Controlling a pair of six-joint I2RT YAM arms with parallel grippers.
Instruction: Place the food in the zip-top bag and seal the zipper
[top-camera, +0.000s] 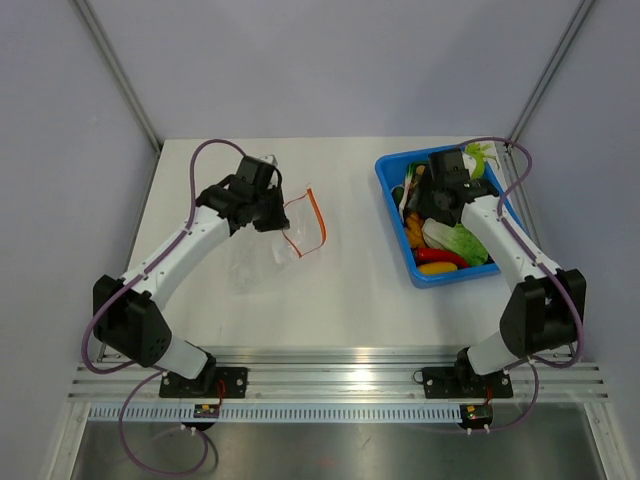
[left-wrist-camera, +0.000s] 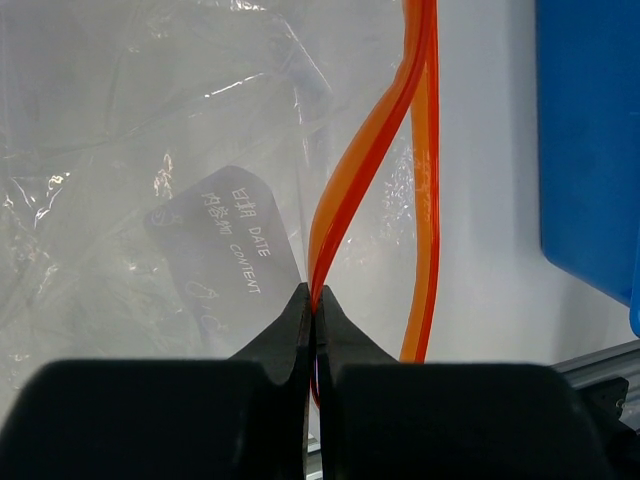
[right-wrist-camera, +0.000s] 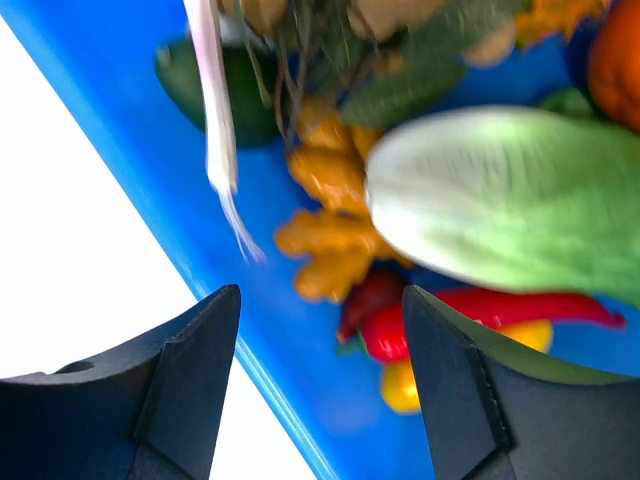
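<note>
The clear zip bag (left-wrist-camera: 90, 200) lies on the table with its orange zipper edge (left-wrist-camera: 362, 160) spread apart into an open mouth. My left gripper is shut on one side of that orange edge, which runs between its fingertips. The mouth (top-camera: 305, 225) faces right in the top view. Over the blue basket, my right gripper stands open with nothing between its fingers. Below it lie a red chili (right-wrist-camera: 500, 306), ginger (right-wrist-camera: 335, 240), a white-green cabbage (right-wrist-camera: 480, 190), a spring onion (right-wrist-camera: 215, 110) and a dark green avocado-like item (right-wrist-camera: 190, 85).
The blue basket (top-camera: 397, 232) stands at the right, full of toy food, including a yellow item (top-camera: 437, 268) at its front. My right arm (top-camera: 518, 250) covers part of it. Bare table (top-camera: 350, 290) lies between the bag and the basket.
</note>
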